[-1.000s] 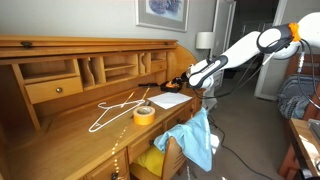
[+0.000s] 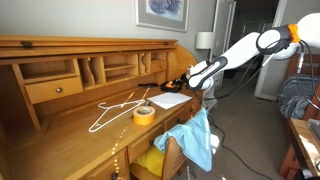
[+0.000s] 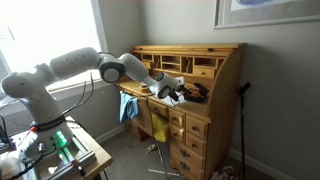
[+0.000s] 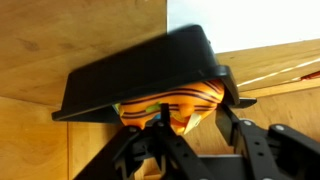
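Note:
A black open container [image 4: 135, 72] lies on the wooden desk in the wrist view. Inside it is an orange item with dark stripes and a pale patch [image 4: 185, 98]. My gripper is over the container's near side, its dark fingers apart, with the orange item showing beyond and between them. Whether the fingers touch it I cannot tell. Exterior view 1 shows the gripper [image 2: 186, 79] at the far end of the desk, beside the black container [image 2: 172, 86]. From the other side, the arm partly covers the container [image 3: 196, 93].
White paper [image 2: 169, 100] lies near the container. A roll of orange tape [image 2: 144, 115] and a white hanger [image 2: 115, 112] are on the nearer desktop. A blue cloth [image 2: 195, 139] and yellow cloth [image 2: 151, 160] are in front of the desk. Cubbyholes line the desk's back.
Little differs in exterior view 1; the arm stays by the black container, and the desk items have not moved.

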